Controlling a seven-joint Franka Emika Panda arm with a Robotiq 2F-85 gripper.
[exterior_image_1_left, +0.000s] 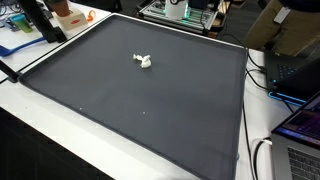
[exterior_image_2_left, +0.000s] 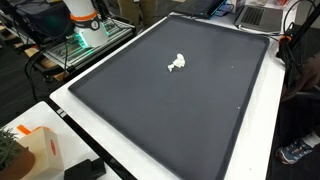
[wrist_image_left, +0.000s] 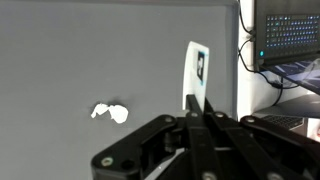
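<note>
In the wrist view my gripper is shut on a slim white object (wrist_image_left: 197, 72) with a small dark mark, which points up away from the fingers. What it is, I cannot tell. A small crumpled white piece (exterior_image_1_left: 143, 61) lies on the dark grey board (exterior_image_1_left: 140, 105), toward its far side in exterior view 1. The same white piece (wrist_image_left: 112, 112) shows left of the gripper in the wrist view, well apart from it. Neither exterior view shows the gripper.
Laptops (exterior_image_1_left: 300, 150) and cables line the board's right side in exterior view 1. A plant pot (exterior_image_2_left: 14, 158) and a black block (exterior_image_2_left: 86, 169) stand at the near left in exterior view 2. Most of the board is bare.
</note>
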